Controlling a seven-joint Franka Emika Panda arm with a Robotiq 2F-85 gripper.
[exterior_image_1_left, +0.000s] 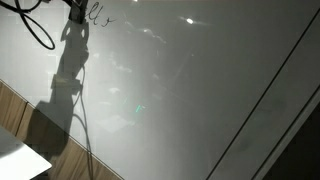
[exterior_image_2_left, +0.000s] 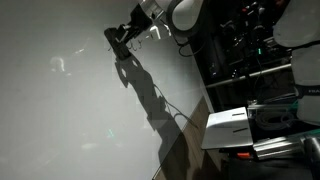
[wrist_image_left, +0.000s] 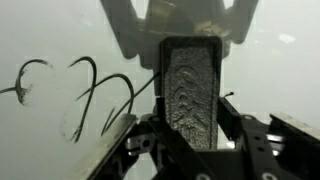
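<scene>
A dark block with a grey speckled face, which looks like a whiteboard eraser (wrist_image_left: 190, 90), is clamped in my gripper. The gripper is shut on it, with a finger to each side. Eraser and gripper are at the surface of the whiteboard (exterior_image_1_left: 180, 100); whether they touch it cannot be told. Black handwriting (wrist_image_left: 88, 92) lies left of the eraser in the wrist view, partly smudged, and some strokes run behind the block. In exterior view 1, the writing (exterior_image_1_left: 98, 15) shows right beside the dark gripper end at the top left.
Wood panelling (exterior_image_1_left: 12, 108) borders the board's lower left. A small green mark (exterior_image_1_left: 139, 108) shows mid-board. Exterior view 2 has a white box (exterior_image_2_left: 226, 128) and dark clutter at the right. Most of the board is clear.
</scene>
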